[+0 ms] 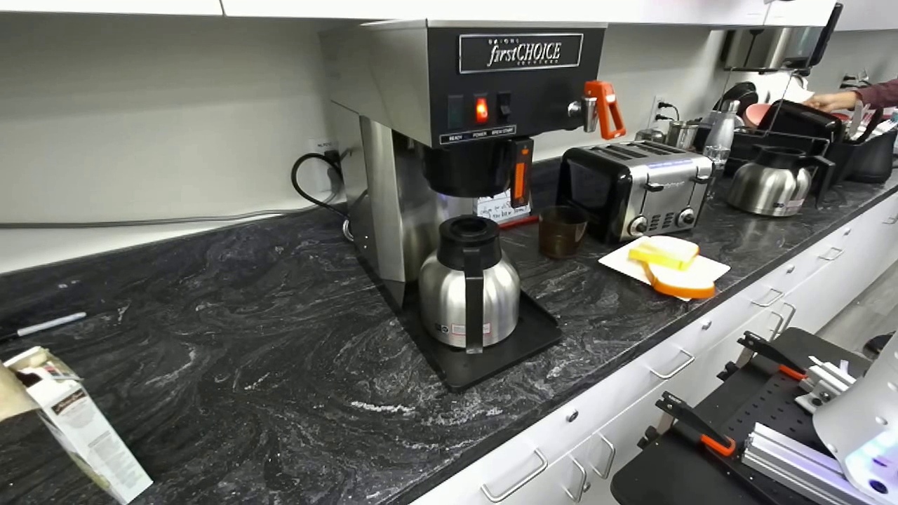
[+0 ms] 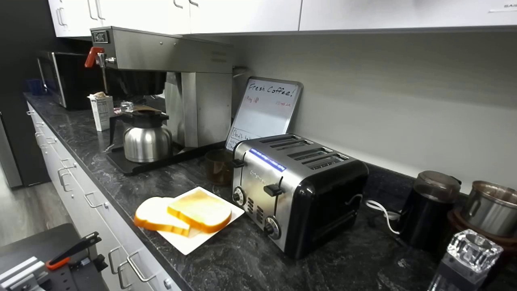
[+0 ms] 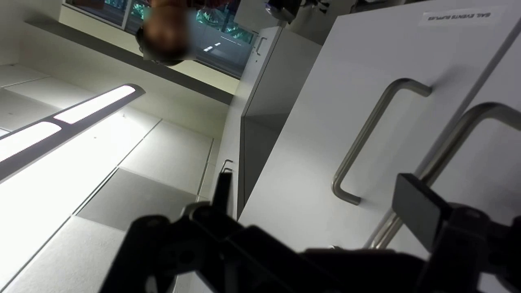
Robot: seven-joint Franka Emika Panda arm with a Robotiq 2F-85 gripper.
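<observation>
In the wrist view my gripper stands open, its two dark fingers wide apart and nothing held between them. It faces a white cabinet door [image 3: 303, 195] with a metal bar handle [image 3: 368, 132] beyond the fingers. A second bar handle [image 3: 454, 139] runs behind the right finger [image 3: 420, 210]; whether they touch I cannot tell. Neither exterior view has the gripper in it; only part of the white arm [image 1: 867, 429] shows at the right edge of exterior view 1.
On the dark counter [image 1: 278, 370] are a coffee maker [image 1: 518, 92] with a steel carafe [image 1: 497, 299], a toaster [image 2: 310, 179], bread [image 2: 201, 211] on a white plate [image 2: 186, 245] and a carton [image 1: 97, 442]. A person's hand [image 1: 829, 101] reaches in at the far right.
</observation>
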